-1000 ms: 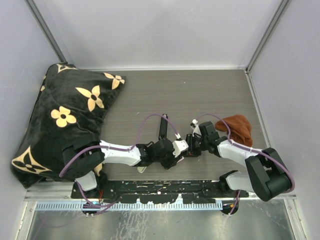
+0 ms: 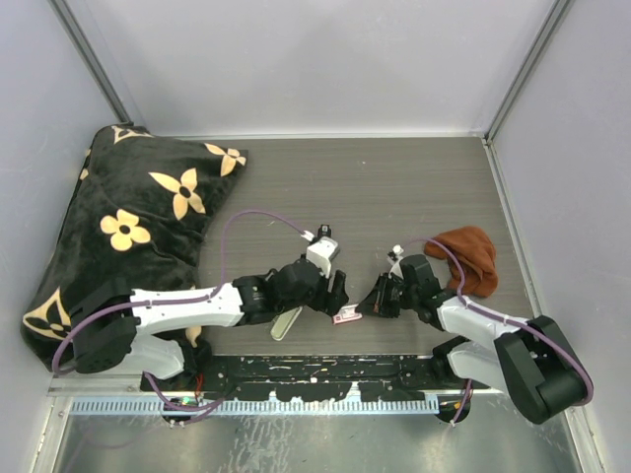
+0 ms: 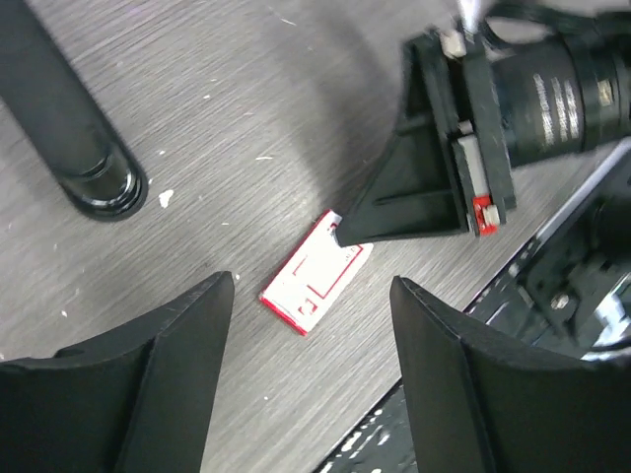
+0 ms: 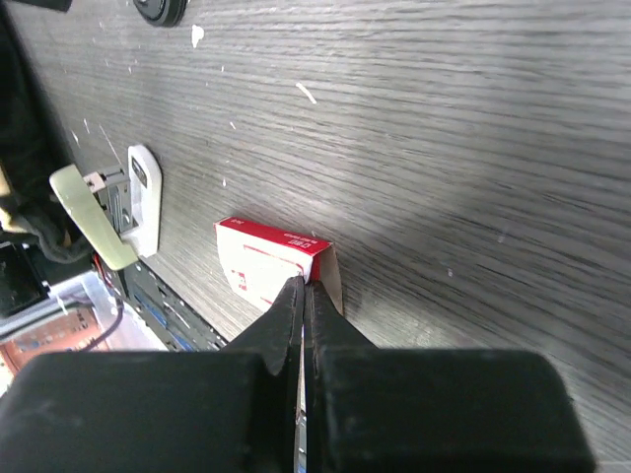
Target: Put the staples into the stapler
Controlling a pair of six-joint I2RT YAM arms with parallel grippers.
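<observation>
The small white staple box with red edges (image 3: pixel 317 271) lies on the table near the front edge. My left gripper is open beside it, nothing between the fingers. At the box's far end in the left wrist view, my right gripper is shut, its tips against the end of the box beside a loose flap. Whether that thin flap is pinched between the tips, I cannot tell. A white and pale green tool (image 4: pixel 147 202), resembling an opened stapler, rests to the left of the box.
A long black object with a rounded end (image 3: pixel 84 148) lies behind the box. A brown cloth (image 2: pixel 468 258) is at the right and a dark flowered cushion (image 2: pixel 148 212) at the left. The back of the table is bare.
My left gripper has drawn back from the box and turned, so the box now shows between the two grippers. The right arm has shifted slightly towards the front edge.
</observation>
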